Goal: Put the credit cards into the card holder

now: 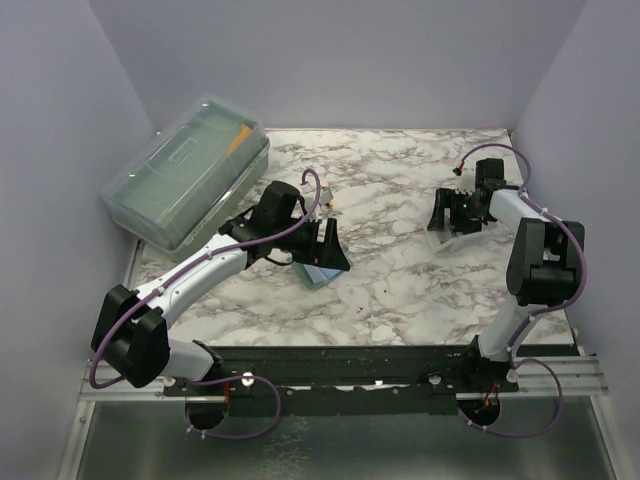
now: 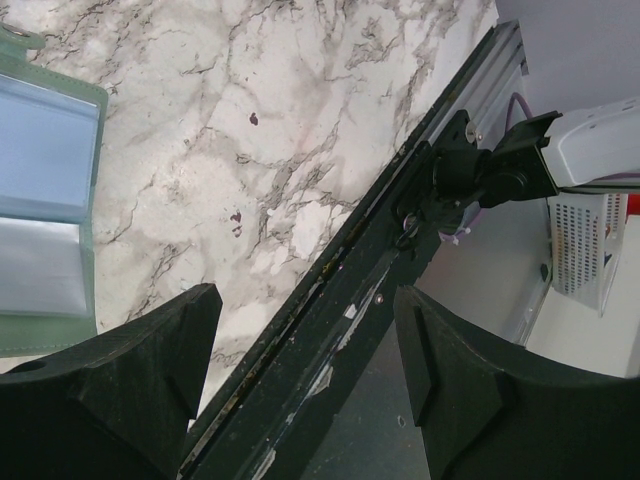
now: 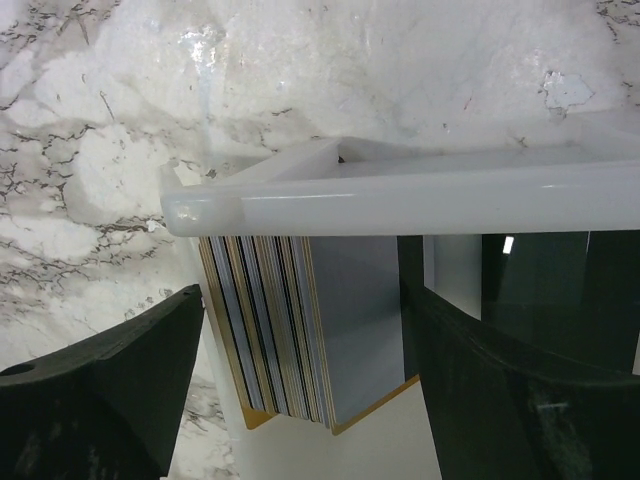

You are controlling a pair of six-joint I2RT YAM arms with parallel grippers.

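In the left wrist view, the green card holder (image 2: 90,270) lies open on the table at the left edge, with pale clear pockets inside; I cannot tell whether cards are in them. My left gripper is open beside the holder, with nothing between its fingers. A tight row of credit cards (image 3: 270,330) stands on edge in a white rack (image 3: 400,205) in the right wrist view. Around that row is my right gripper, its fingers apart and one on each side. Its right finger (image 3: 455,360) overlaps the row's right end.
A large green-tinted lidded box (image 1: 190,165) stands at the back left. Something dark and shiny fills the rack right of the cards. Bare marble tabletop (image 1: 400,290) lies between the holder and the rack.
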